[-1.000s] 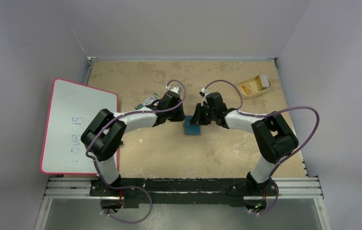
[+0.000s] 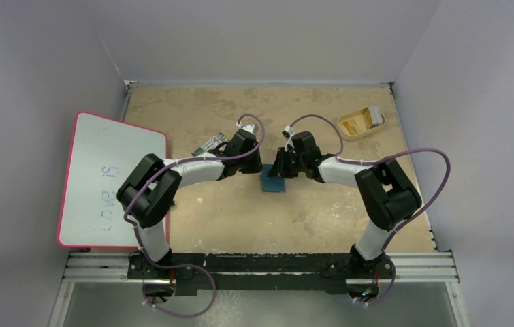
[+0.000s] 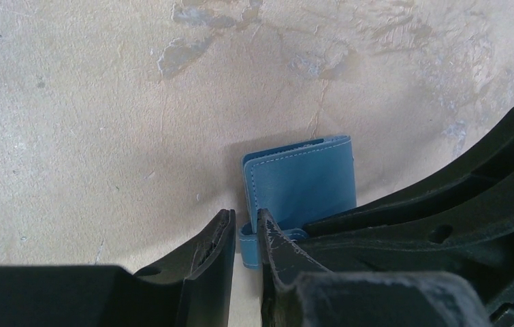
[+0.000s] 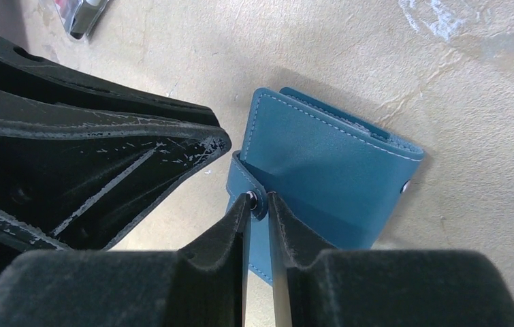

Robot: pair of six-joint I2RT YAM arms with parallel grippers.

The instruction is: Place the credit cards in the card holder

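The blue card holder (image 2: 273, 185) lies on the table between my two arms. Its stitched front (image 3: 305, 180) shows in the left wrist view, with the strap below. In the right wrist view, my right gripper is shut on the tip of the holder's strap (image 4: 242, 178), beside a metal snap. My left gripper is partly open at the holder's left edge, its fingertips apart and part of the blue strap showing behind the gap. No loose credit card can be made out; whether any are inside the holder I cannot tell.
A tan basket (image 2: 361, 124) with small items stands at the back right. The whiteboard (image 2: 111, 180) covers the left side. A clear packet (image 2: 210, 144) lies behind my left arm. Bare table stretches in front of the holder.
The right arm has shifted very slightly. Left arm and holder look the same in the top view.
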